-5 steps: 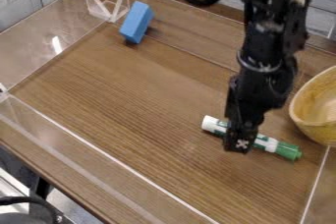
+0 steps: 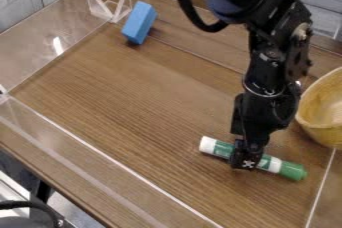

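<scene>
A white and green marker-like object (image 2: 285, 169) lies on the wooden surface at the lower right. The black gripper (image 2: 249, 155) is low over its middle, fingertips on or just at it and covering part of it. Whether the fingers are closed on it I cannot make out.
A yellow bowl (image 2: 325, 109) stands at the right edge beside the arm. A blue block (image 2: 139, 22) rests near the back left. Clear plastic edges line the left side of the wooden surface (image 2: 120, 102). The middle and front left are clear.
The gripper has come down onto the marker-like object, which now sits lower in view, nearer the front, than it did earlier.
</scene>
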